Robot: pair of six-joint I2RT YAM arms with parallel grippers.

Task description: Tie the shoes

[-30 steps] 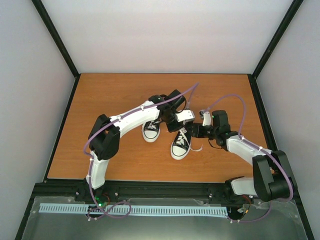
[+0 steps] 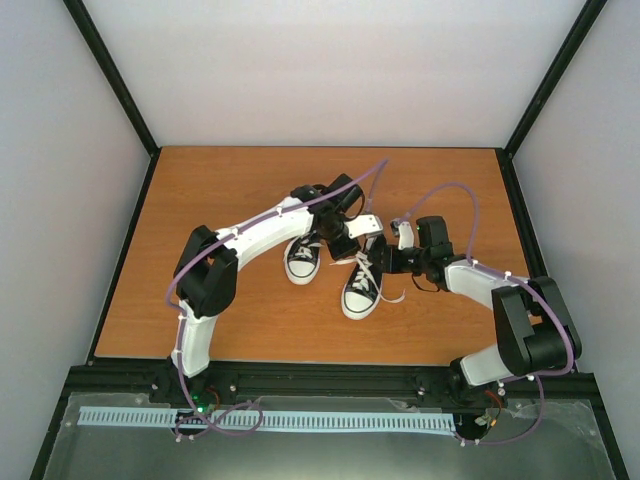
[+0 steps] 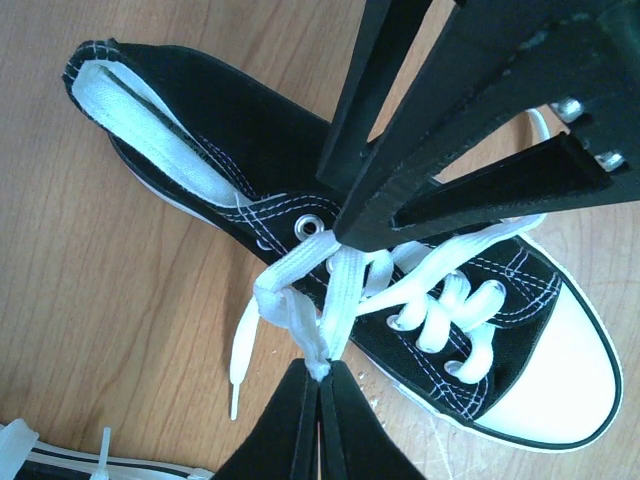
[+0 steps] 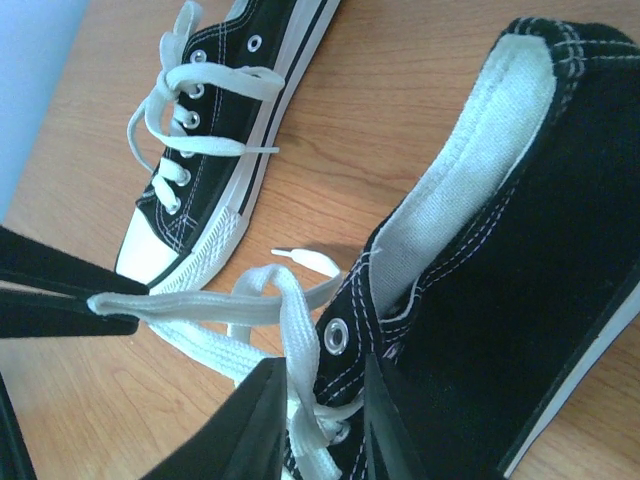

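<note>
The right-hand black shoe (image 3: 265,130) lies on the table with its white laces (image 3: 440,275) threaded through the eyelets. In the left wrist view, my left gripper is shut on a white lace loop (image 3: 343,290), drawn out to the shoe's side. My right gripper is partly open over the same shoe's laces; in the right wrist view a lace strand (image 4: 300,345) runs between its fingers, not pinched. The other black shoe (image 4: 215,120) carries a bow (image 4: 190,90) on its top. Part of the lacing hides behind the right gripper's fingers.
Both grippers work very close together over one shoe, with the left arm (image 2: 275,230) reaching above the other shoe (image 2: 301,262). A loose lace end (image 2: 397,298) lies beside the right-hand shoe. The wooden table (image 2: 250,180) is bare at the back and front left.
Over the last second both grippers have shifted slightly left in the top view, and the right forearm has swung left. More white lace shows beside the right-hand shoe. The shoes stay in place.
</note>
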